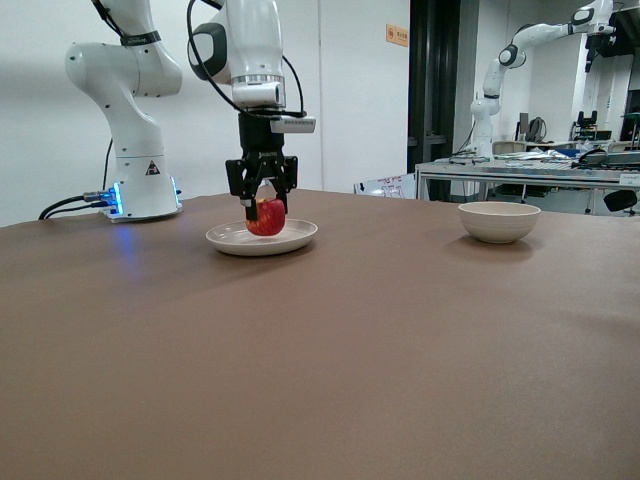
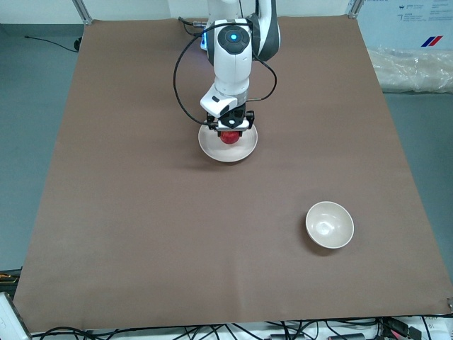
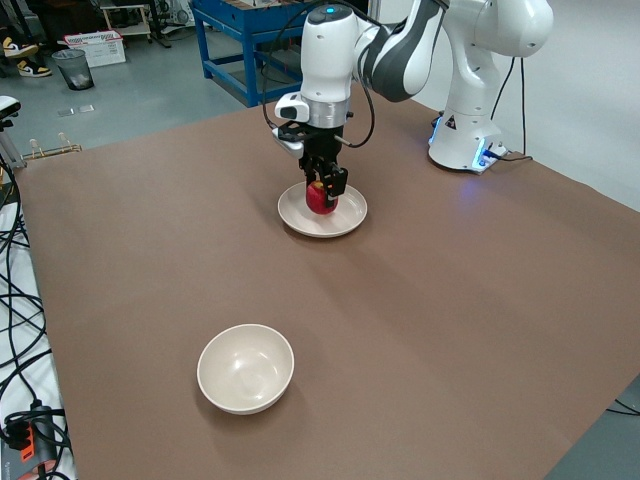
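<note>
A red apple [image 2: 229, 138] [image 1: 265, 220] [image 3: 316, 200] sits at a white plate [image 2: 218, 151] [image 1: 222, 239] [image 3: 350, 220] beneath the arm. My gripper [image 1: 264, 195] [image 3: 325, 185] is lowered around the apple, its black fingers on either side of it. Whether they press on the apple or stand slightly apart, and whether the apple rests on the plate, I cannot tell.
A white bowl [image 2: 329, 224] [image 1: 498, 222] [image 3: 245, 369] stands on the brown table [image 2: 177, 234], apart from the plate toward the camera left view's lower right. The table is otherwise clear. Cables lie along its edge.
</note>
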